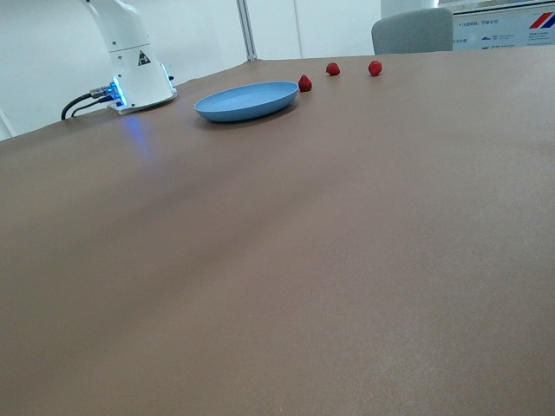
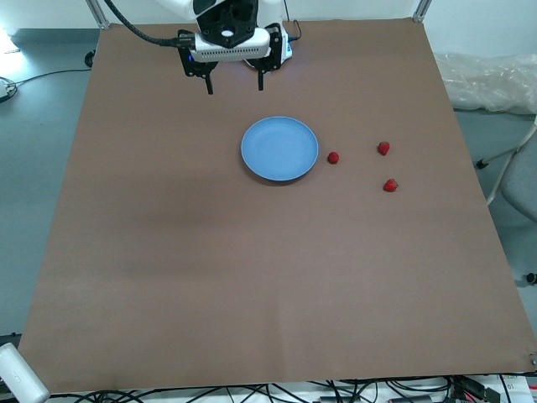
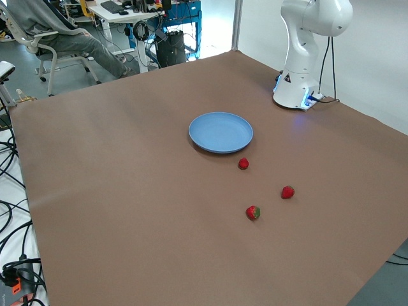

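Note:
A round blue plate point(image 2: 279, 149) point(image 1: 246, 101) point(image 3: 220, 132) rests on the brown table point(image 2: 277, 277). Three small red strawberries lie apart on the table beside it: one nearest the plate point(image 2: 333, 158) point(image 3: 243, 163), one farther right point(image 2: 383, 148) point(image 3: 287, 192), and a third point(image 2: 390, 185) point(image 3: 253, 213). In the left view my gripper point(image 2: 235, 86) hangs at the top, above and behind the plate, its two black fingers held wide apart with nothing between them. The top and right views show the white arm but not the fingers.
Most of the table is bare. A grey chair point(image 2: 520, 176) stands beyond the right edge in the left view. Cables point(image 3: 14, 223) run along one edge, and a seated person point(image 3: 83, 48) is off the table in the right view.

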